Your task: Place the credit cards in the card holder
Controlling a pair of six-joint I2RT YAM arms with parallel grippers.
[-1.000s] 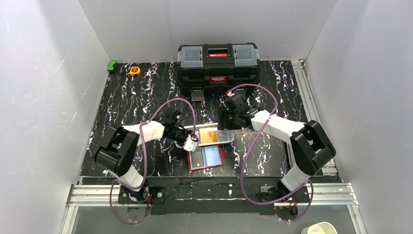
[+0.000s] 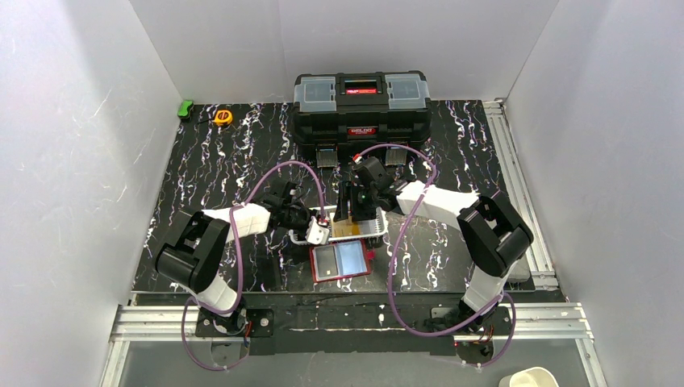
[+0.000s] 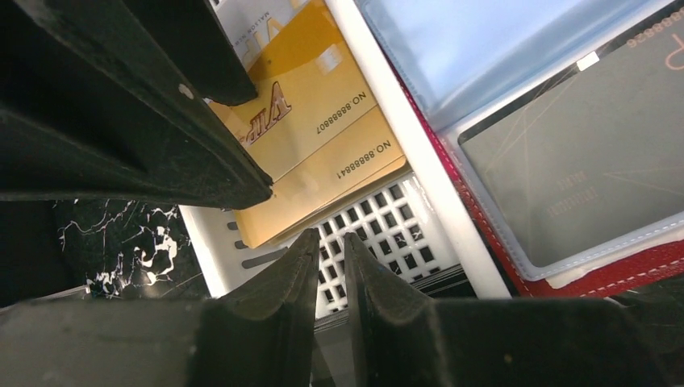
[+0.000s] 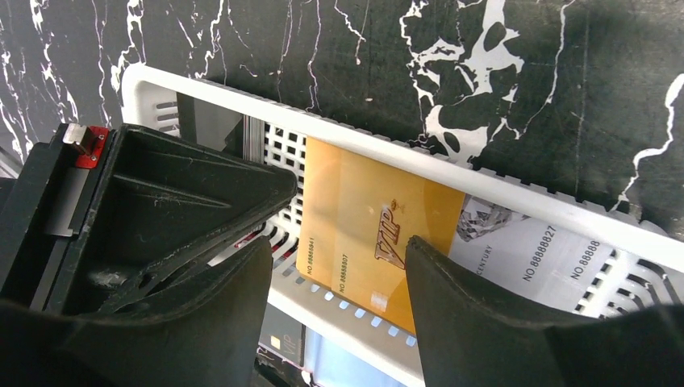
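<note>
A white basket (image 2: 373, 234) holds gold VIP cards (image 4: 355, 218), with white cards (image 4: 532, 254) at one end and dark cards (image 4: 211, 122) at the other. Just in front of it lies the red-edged card holder (image 2: 341, 279); in the left wrist view a dark card (image 3: 581, 153) shows in one clear pocket beside a blue pocket (image 3: 492, 48). My right gripper is open over the gold cards, which show between its fingers. At the basket's left end my left gripper stands slightly open, basket mesh and a dark card visible in its narrow gap.
Both grippers are close together over the basket. A black toolbox (image 2: 361, 113) stands at the back, an orange tape measure (image 2: 223, 118) and green object (image 2: 185, 109) at the back left. The table on either side is mostly clear beyond the arms.
My right gripper has moved left along the basket, from the white cards to over the gold ones. The left arm has barely moved. The holder lies where it was.
</note>
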